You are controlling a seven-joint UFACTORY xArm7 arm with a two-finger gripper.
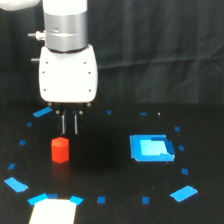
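Note:
A red block [60, 150] rests on the black table at the left in the camera view. Just above it in the picture, and slightly to its right, hangs my gripper [69, 123], fingers pointing down. A narrow gap shows between the two fingers, with nothing visible in it. The block appears apart from the fingertips. To the right lies a blue square tray [134, 148] with a lighter blue patch [154, 147] inside it.
Blue tape marks [183, 193] are scattered around the table, with another large piece [16, 185] at the left. A pale object [53, 212] sits at the front edge. Bare black table lies between the red block and the tray.

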